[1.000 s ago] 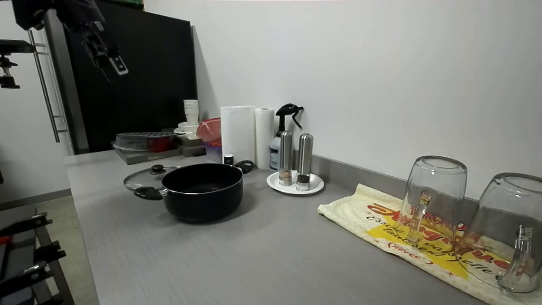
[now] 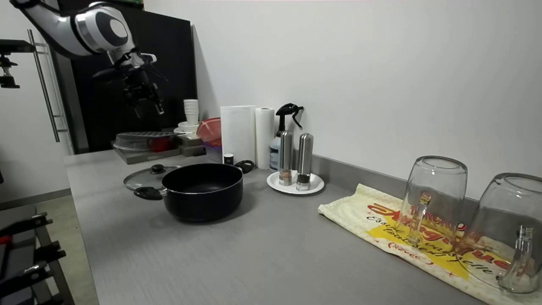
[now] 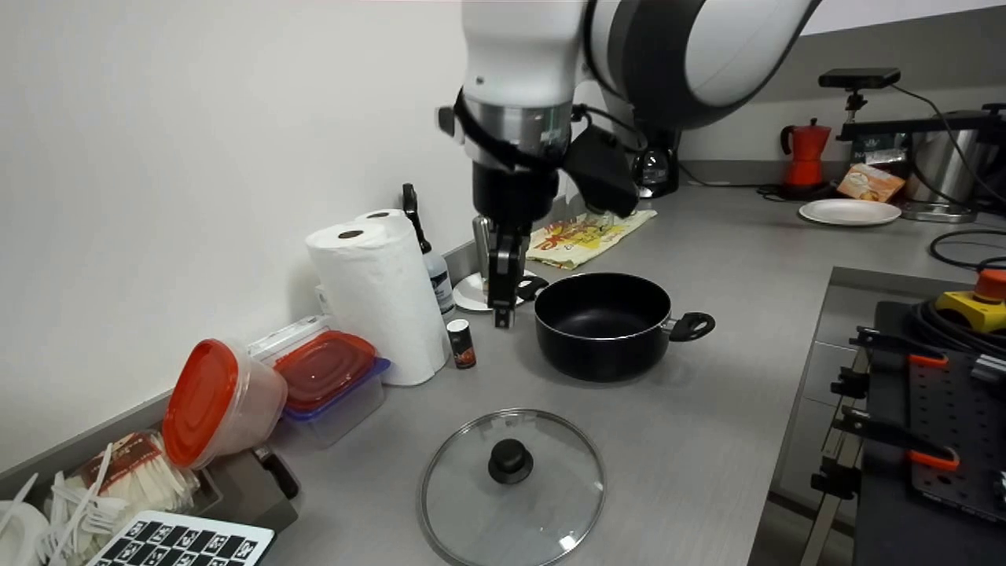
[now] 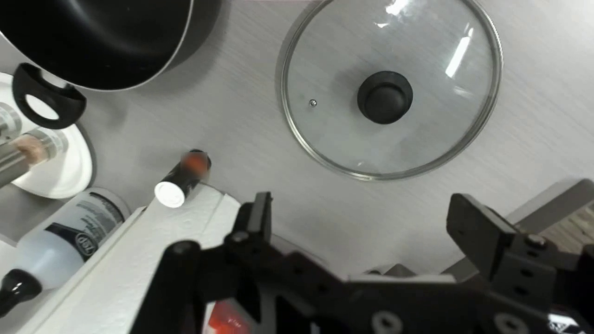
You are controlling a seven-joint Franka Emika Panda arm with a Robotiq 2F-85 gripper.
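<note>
My gripper stands open in the wrist view, its two fingers wide apart with nothing but counter between them. In exterior view 1 the gripper (image 2: 150, 111) hangs high above the far end of the counter. A round glass lid (image 4: 339, 139) with a black knob (image 4: 385, 97) lies flat on the counter, knob up, ahead of the fingers. Beside it sits an empty black pot (image 3: 603, 354) with two handles, uncovered. A small black shaker with a white cap (image 3: 461, 343) stands between the pot and the paper towels.
Paper towel rolls (image 3: 377, 292), a spray bottle (image 4: 72, 242) and a white plate (image 2: 315, 184) bearing two grinders line the wall. Red-lidded containers (image 3: 325, 373) stand by the wall too. Glass mugs (image 2: 432, 203) rest on a cloth (image 2: 355, 213). The front counter is clear.
In exterior view 1, the arm and gripper have moved right and lower, showing more of the white arm. The pot, lid and other counter items stay where they were.
</note>
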